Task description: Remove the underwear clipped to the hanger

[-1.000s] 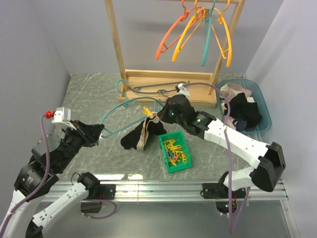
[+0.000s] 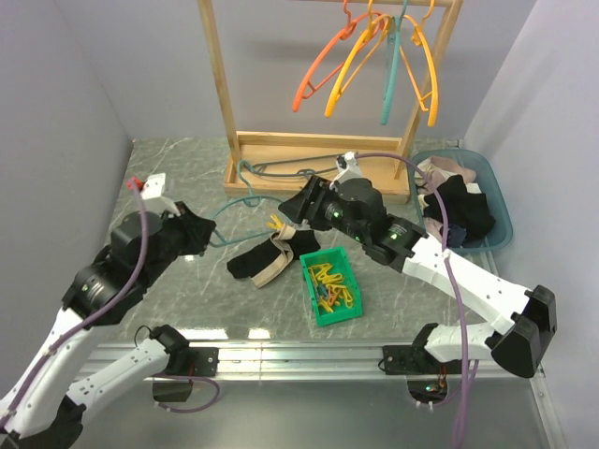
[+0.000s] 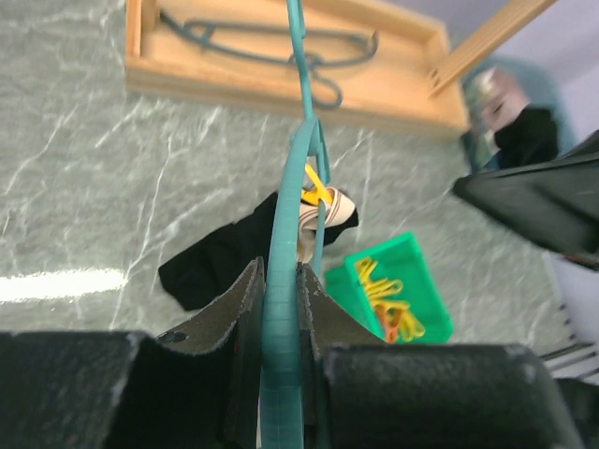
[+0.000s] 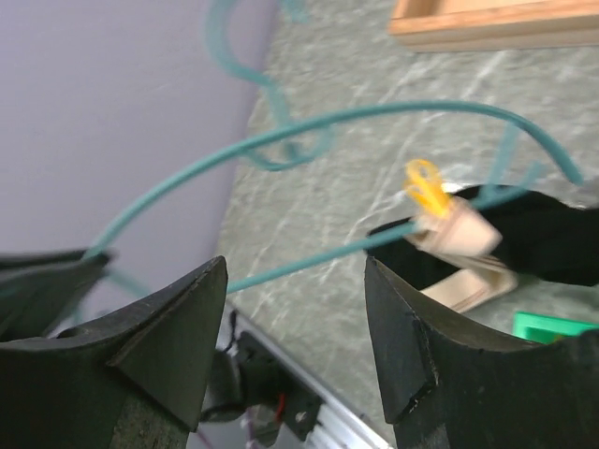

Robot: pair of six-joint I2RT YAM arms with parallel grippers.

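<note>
My left gripper (image 2: 208, 236) is shut on one end of the teal hanger (image 3: 283, 238), which reaches toward the right gripper. The black underwear with a beige band (image 2: 273, 255) lies low by the hanger's bar, spread over the floor. A yellow clip (image 4: 427, 187) sits on its band, right at the bar; whether it still grips the bar I cannot tell. My right gripper stands open beside the hanger's other end, with no cloth between its fingers. In the top view, its fingertips (image 2: 289, 208) are just above and right of the clip.
A green box (image 2: 329, 315) of yellow clips stands in front of the underwear. The wooden rack base (image 2: 281, 140) holds another hanger (image 2: 309, 171). At right is a blue basket (image 2: 506, 224) of clothes. Several hangers (image 2: 332, 98) hang overhead. Floor space (image 2: 168, 168) at back left is bare.
The left gripper has moved right and up the view with the hanger, which is turned. The underwear now lies more spread out to the right.
</note>
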